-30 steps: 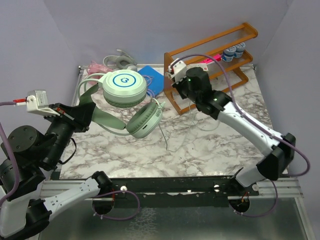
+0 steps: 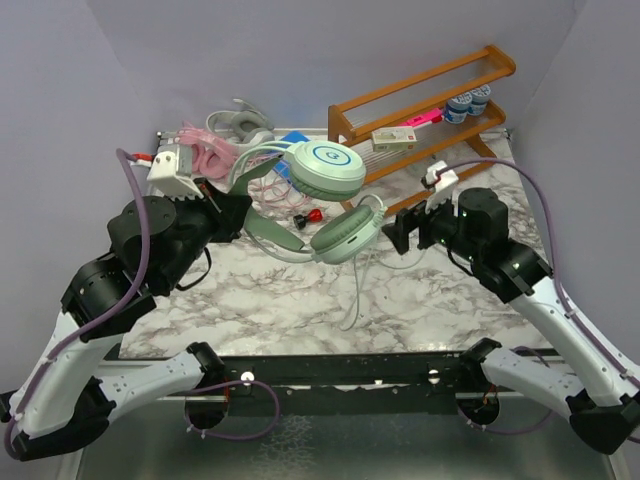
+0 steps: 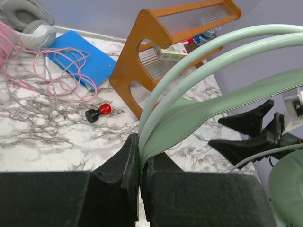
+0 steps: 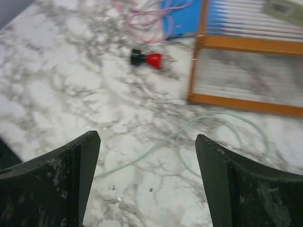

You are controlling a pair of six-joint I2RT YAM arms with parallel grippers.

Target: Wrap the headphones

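Mint-green headphones point(image 2: 325, 167) hang above the table, held by the headband point(image 3: 189, 116) in my left gripper point(image 2: 240, 212), whose fingers are shut on it. In the top view both ear cups point right, toward my right gripper point(image 2: 400, 240). That gripper is open and empty, a short way right of the lower ear cup point(image 2: 345, 235). The thin green cable point(image 4: 151, 150) hangs from the lower cup and loops on the marble; in the right wrist view it crosses below and between the open fingers, apart from them.
A wooden rack point(image 2: 345, 125) with a small box point(image 2: 394, 138) and jars stands at the back right. Pink headphones point(image 2: 208, 153), grey headphones point(image 2: 240, 122), a blue folder point(image 3: 80, 59) and a red-black piece point(image 3: 98, 113) lie behind. The front marble is clear.
My left gripper has carried the headphones rightward in the top view. The right gripper has moved right, away from the rack, turned toward the ear cups and come lower in the view.
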